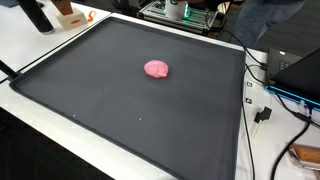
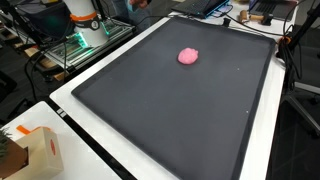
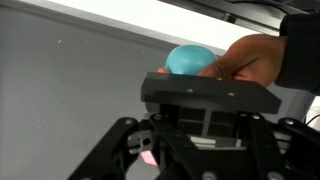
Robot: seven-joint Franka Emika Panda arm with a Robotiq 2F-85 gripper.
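A pink round lump (image 1: pixel 156 69) rests on the dark grey board, toward the far side. In exterior view 2 the same pink lump (image 2: pixel 188 56) sits near the board's far edge, and a sliver of pink (image 3: pixel 149 157) peeks out beside the gripper in the wrist view. My gripper is seen only in the wrist view, shut, with a wide dark bar across its front. Just beyond that bar, a person's hand (image 3: pixel 258 60) is at a smooth light-blue object (image 3: pixel 194 60). The bar hides the contact area, so what lies between my fingers cannot be made out.
The dark board (image 1: pixel 120 110) is otherwise clear, with a white table edge (image 2: pixel 90 130) around it. A laptop (image 1: pixel 296 80) and cables (image 1: pixel 248 100) lie along one side. A plant pot (image 2: pixel 10 155) and a pale box (image 2: pixel 40 153) stand near one corner.
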